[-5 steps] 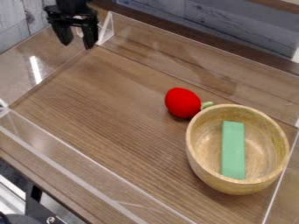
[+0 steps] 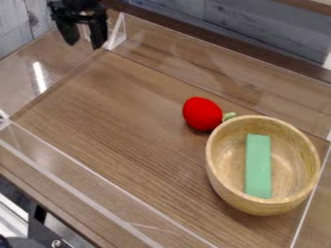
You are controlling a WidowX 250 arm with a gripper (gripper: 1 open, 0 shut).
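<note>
My gripper is a dark, blurred shape at the top left of the camera view, high above the wooden surface; it is open. A red object with a small green tip, like a strawberry or tomato, lies right of centre. A wooden bowl sits at the lower right with a green bar inside it.
The wooden table is clear across its left and middle. A dark edge runs along the top right and at the lower left.
The red object, the bowl and the green bar have not moved.
</note>
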